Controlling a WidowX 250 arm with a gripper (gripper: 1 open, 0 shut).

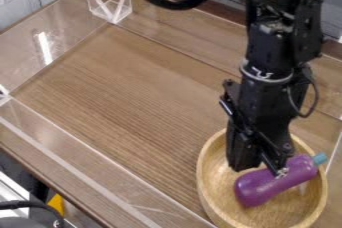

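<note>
The black gripper (261,157) hangs over a round tan bowl (214,187) at the lower right, its tips above the bowl's inside. A purple eggplant-like toy (274,184) with a blue-green stem lies in the bowl, just below and right of the gripper. The gripper looks shut, with nothing visible between its fingers, though the dark body hides much of them.
A wooden board (114,102) fills most of the view, mostly clear. A small clear plastic piece (111,4) stands at the back left. Dark cables lie at the lower left edge.
</note>
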